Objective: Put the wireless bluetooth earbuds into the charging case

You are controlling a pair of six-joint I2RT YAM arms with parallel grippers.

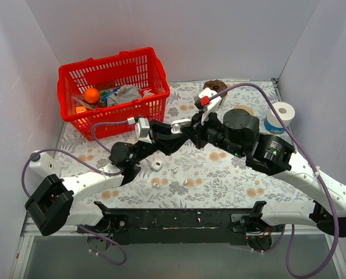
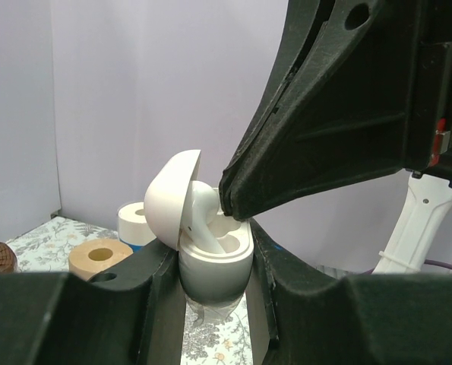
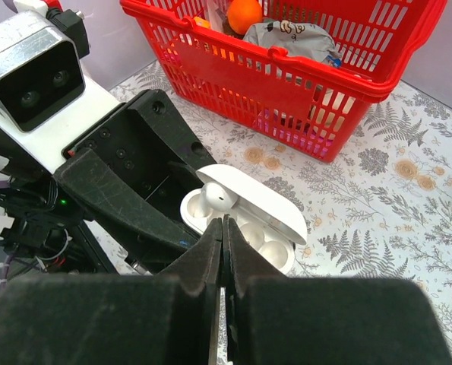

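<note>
My left gripper (image 1: 174,137) is shut on the white charging case (image 2: 216,266), held above the table with its lid (image 3: 267,199) raised. One white earbud sits in the case on the side nearer the left arm; its stem (image 2: 203,232) shows in the left wrist view. Other hollows (image 3: 274,253) look empty. My right gripper is shut, its tips over the open case beside that earbud, touching or very near it. Nothing shows between its fingers.
Several small white pieces, one of them boxy (image 1: 157,165) and one smaller (image 1: 156,185), lie on the floral tabletop (image 1: 219,189). A red basket (image 1: 117,107) fills the back left. Tape rolls (image 1: 279,116) stand at the back right.
</note>
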